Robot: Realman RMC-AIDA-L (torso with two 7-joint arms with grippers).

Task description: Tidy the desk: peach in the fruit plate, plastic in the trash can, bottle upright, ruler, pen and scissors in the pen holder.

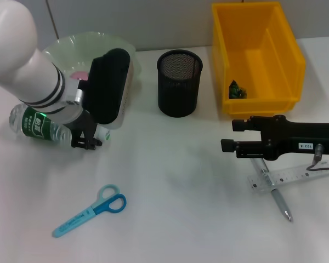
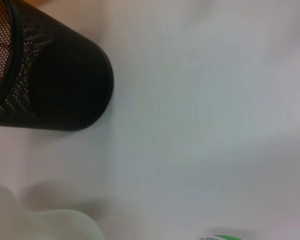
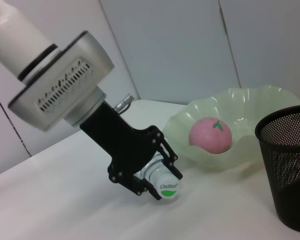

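The clear water bottle (image 1: 38, 126) with a green label lies on its side at the left. My left gripper is shut on its neck, the white cap showing between the fingertips. The pink peach (image 3: 210, 135) sits in the pale green fruit plate (image 3: 250, 150). A crumpled green wrapper (image 1: 237, 90) is inside the orange trash can (image 1: 290, 66). Blue scissors (image 1: 79, 219) lie at front left. A grey pen (image 1: 281, 203) crosses the clear ruler (image 1: 296, 174) at the right. Above them my right gripper (image 1: 230, 136) stands open and empty.
The black mesh pen holder (image 1: 178, 96) stands upright at the back centre and looks empty. Bare desk (image 1: 170, 181) fills the middle and front. My left arm covers part of the fruit plate in the high view.
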